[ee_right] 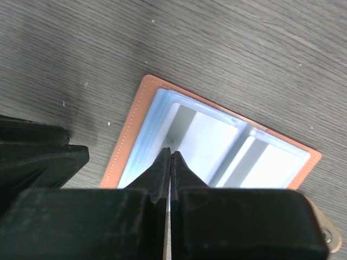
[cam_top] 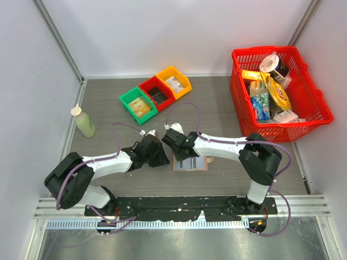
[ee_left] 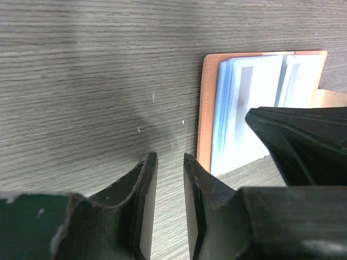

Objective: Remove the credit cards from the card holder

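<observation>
The tan card holder [cam_top: 191, 168] lies open on the table, with light blue clear sleeves [ee_right: 206, 141] over pale inserts with grey stripes; its tan border [ee_left: 206, 108] shows in both wrist views. My right gripper is shut with nothing between its fingers, its tips over the holder's left sleeve. My left gripper is a little apart, left of the holder, fingertips slightly parted over bare table, nothing between them. In the top view both grippers are close together, the right one partly covering the holder.
Green [cam_top: 130, 98], red [cam_top: 150, 84] and yellow [cam_top: 168, 72] bins stand at the back. A large red basket [cam_top: 303, 116] of groceries fills the back right. A pale bottle [cam_top: 85, 123] stands at the left. The front-left table is clear.
</observation>
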